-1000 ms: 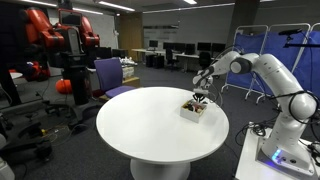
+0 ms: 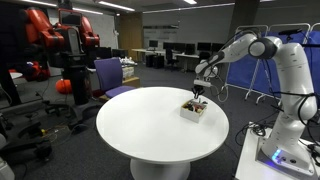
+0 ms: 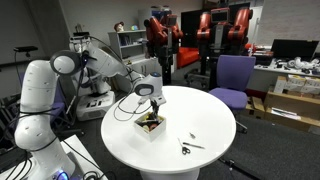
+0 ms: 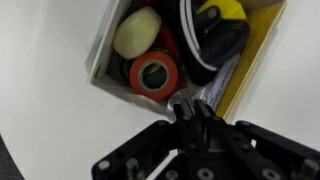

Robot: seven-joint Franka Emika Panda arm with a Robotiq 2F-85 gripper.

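Observation:
An open box (image 2: 192, 115) stands on the round white table, its near rim (image 4: 132, 99) crossing the wrist view. Inside it lie a red tape roll (image 4: 153, 74), a pale rounded item (image 4: 137, 33), a black-and-white item (image 4: 190, 42) and a yellow-and-black item (image 4: 222, 28). My gripper is above the box's edge near the roll, its fingers close together. A small pale, glassy thing (image 4: 182, 97) shows at the fingertips; its shape is too dark and blurred to name. From the side, the gripper (image 3: 155, 104) hangs just over the box (image 3: 151, 132).
Scissors (image 3: 184, 149) and a thin tool (image 3: 193, 135) lie on the table beside the box. Much of the white tabletop (image 2: 150, 125) is bare. A purple chair (image 3: 234, 78) stands beyond the table.
My arm has risen, lifting the gripper higher above the box. The box stays in the same place.

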